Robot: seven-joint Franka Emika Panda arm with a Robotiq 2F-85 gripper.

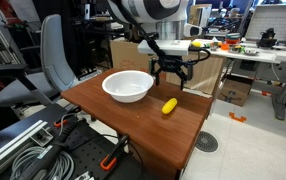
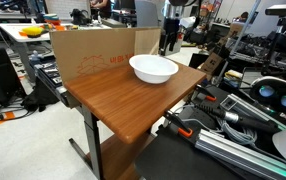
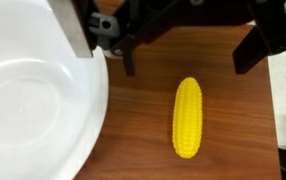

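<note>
A yellow corn cob (image 1: 169, 106) lies on the brown table, to the right of a large white bowl (image 1: 129, 86). My gripper (image 1: 170, 82) hangs over the table behind and above the corn, its fingers apart and nothing between them. Seen from the wrist, the corn (image 3: 187, 118) sits just beyond the gap between the dark fingers, and the bowl (image 3: 43, 100) fills the left side. In the second exterior view the bowl (image 2: 154, 68) stands upright and looks empty, with the gripper (image 2: 167, 46) behind it; the corn does not show there.
A cardboard panel (image 2: 98, 52) stands along one edge of the table (image 2: 133, 104). Bare tabletop surrounds the corn. Beside the table is a black surface with cables (image 1: 43, 150).
</note>
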